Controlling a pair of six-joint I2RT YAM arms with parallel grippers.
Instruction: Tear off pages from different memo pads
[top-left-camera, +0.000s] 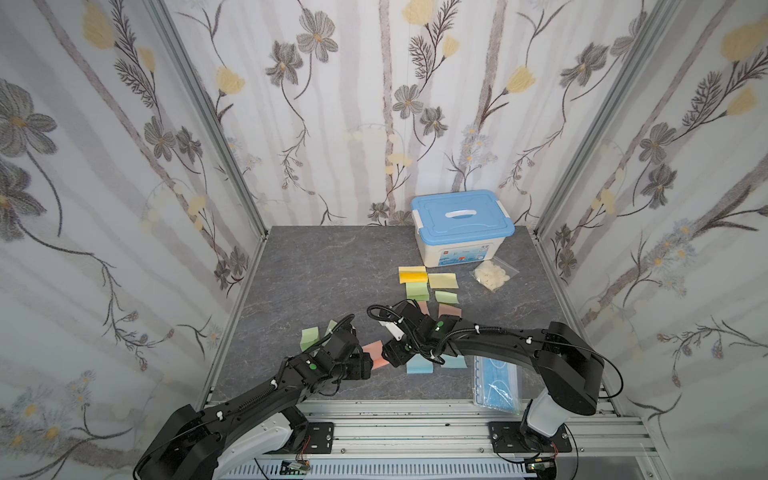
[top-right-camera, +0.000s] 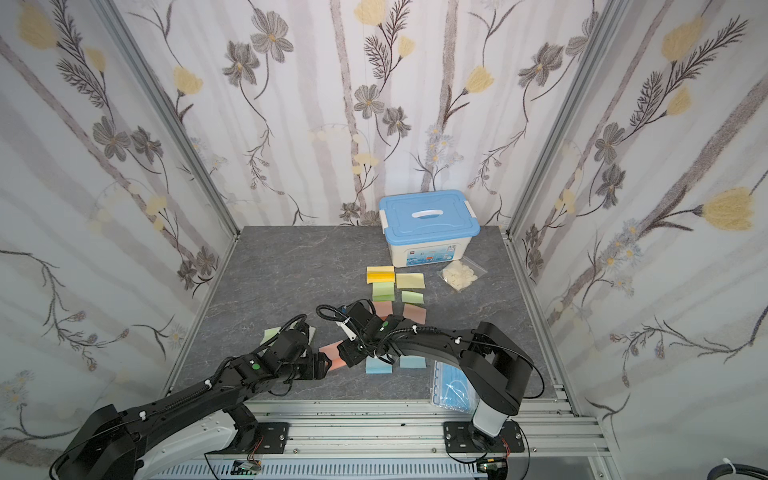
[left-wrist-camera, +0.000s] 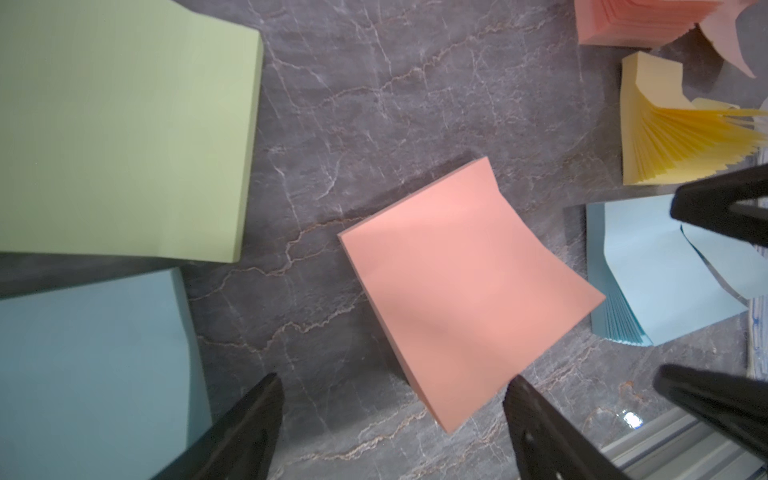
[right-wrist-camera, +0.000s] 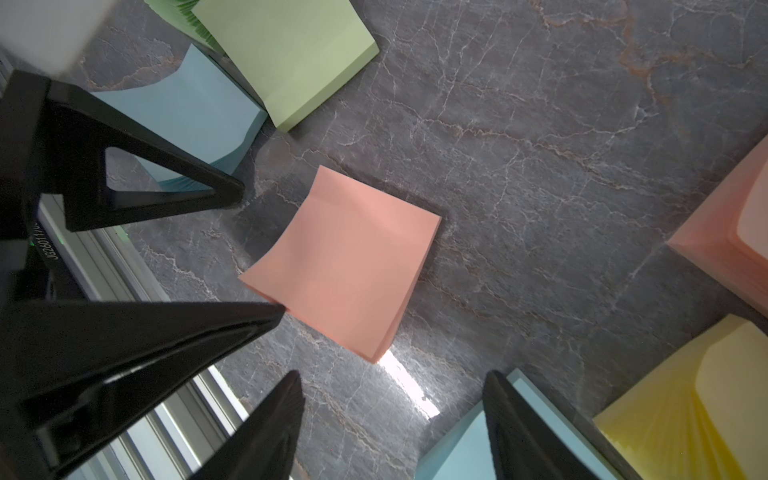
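Note:
A salmon memo pad (left-wrist-camera: 472, 284) lies on the table between my two grippers, its top pages curling up at one side. In the left wrist view my left gripper has its fingers apart, with the pad's near corner reaching in between them. The same salmon pad (right-wrist-camera: 348, 260) shows in the right wrist view, beyond the fingertips of my right gripper, which stands open and empty. The left gripper's long dark fingers also enter that view, close to the pad's curled edge; whether they touch it I cannot tell.
On the left lie a green pad (left-wrist-camera: 120, 120) and a blue pad (left-wrist-camera: 88, 384). Right of centre are more pads, including a yellow one (top-left-camera: 413, 275). A blue-lidded box (top-left-camera: 462, 220) and a bag of pale pieces (top-left-camera: 492, 276) stand behind. The table's back left is clear.

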